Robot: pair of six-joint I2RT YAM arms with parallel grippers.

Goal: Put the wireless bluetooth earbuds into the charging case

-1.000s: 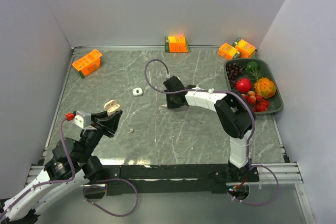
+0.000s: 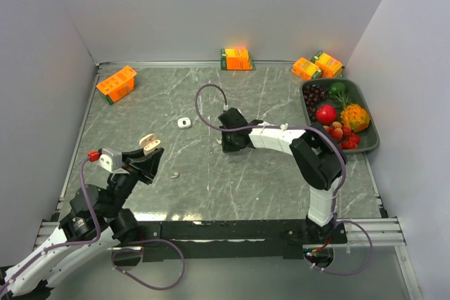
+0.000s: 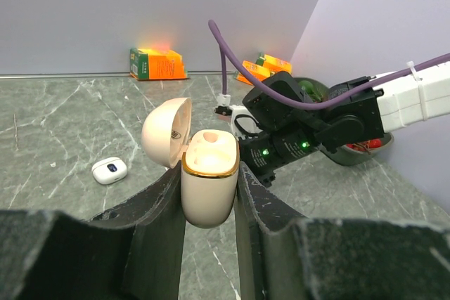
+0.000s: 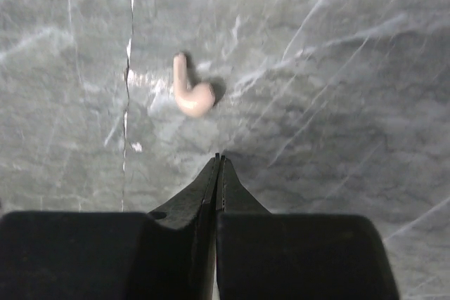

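My left gripper is shut on the open beige charging case [image 3: 209, 194], holding it above the table; its hinged lid [image 3: 163, 131] stands up at the back. One beige earbud [image 4: 195, 98] rests on the marble in the right wrist view, just beyond and slightly left of the tips of my right gripper. That gripper's fingers are closed together with nothing between them, and the earbud lies outside them. A second earbud [image 2: 175, 175] lies on the table to the right of the left gripper in the top view.
A small white case [image 2: 184, 123] lies shut mid-table. Orange-and-green boxes [image 2: 237, 59] stand along the back, and another [image 2: 117, 85] sits at the back left. On the right is a dark tray [image 2: 373, 131] of fruit. The front middle of the table is bare.
The right gripper has shifted slightly toward the table's front, still shut. The left arm and case are unmoved.
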